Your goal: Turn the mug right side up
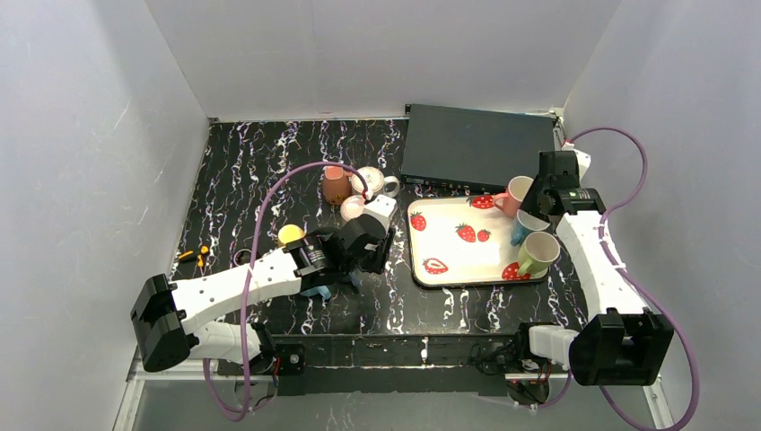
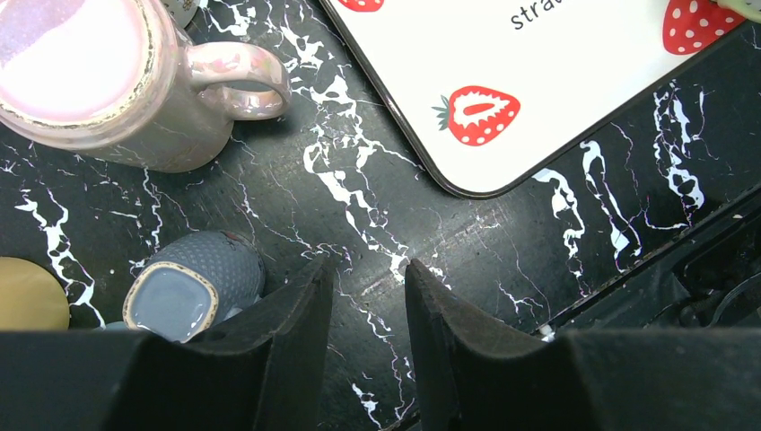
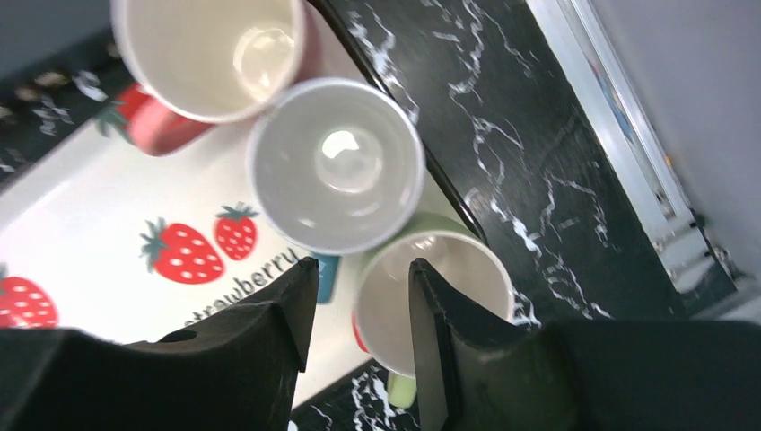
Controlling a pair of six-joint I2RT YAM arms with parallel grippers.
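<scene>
Upright on the strawberry tray stand a pink mug, a light blue mug and a green mug; my part-open right gripper hangs above them, holding none. My left gripper is over the marble left of the tray, its fingertips apart in the wrist view with nothing visible between. Near it, a grey-blue textured mug shows its base, and a pale pink mug stands with its handle rightward.
A dark flat box lies behind the tray. More cups, a yellow one among them, and small tools occupy the left of the counter. Walls border the workspace closely.
</scene>
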